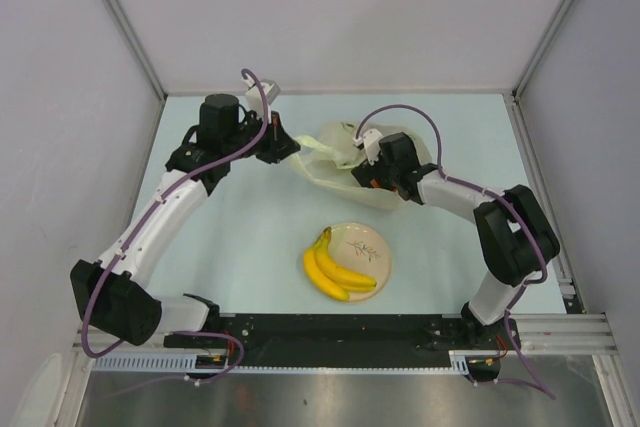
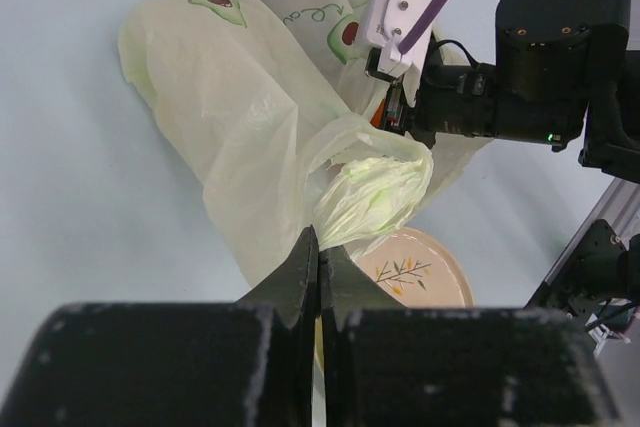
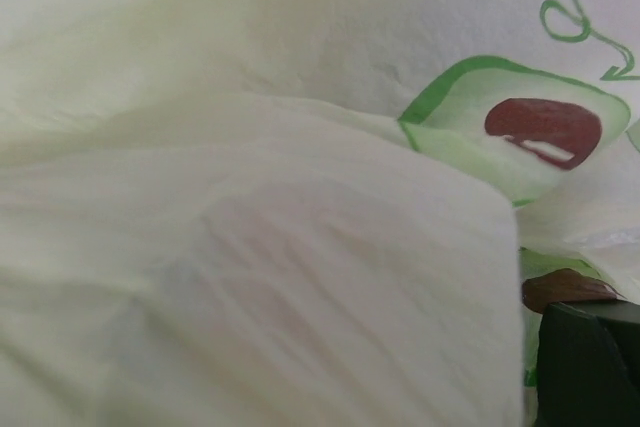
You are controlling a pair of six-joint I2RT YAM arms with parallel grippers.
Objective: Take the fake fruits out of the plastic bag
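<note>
The pale plastic bag [image 1: 345, 184] with avocado prints lies open at the back middle. My left gripper is shut on the bag's gathered edge and holds it raised to the left. Inside the bag's mouth, the right gripper [image 1: 367, 176] is low over an orange fruit [image 1: 376, 184], mostly hidden behind it. In the right wrist view one dark finger [image 3: 590, 367] shows at the far right, spread wide, while bag film covers the other side. Two yellow bananas [image 1: 332, 272] rest on a round plate [image 1: 372, 267] in front of the bag.
The plate's right part, with a twig print, is bare. Pale blue table [image 1: 240, 237] is clear to the left of the plate and at the right. A black strip with metal rails borders the front edge.
</note>
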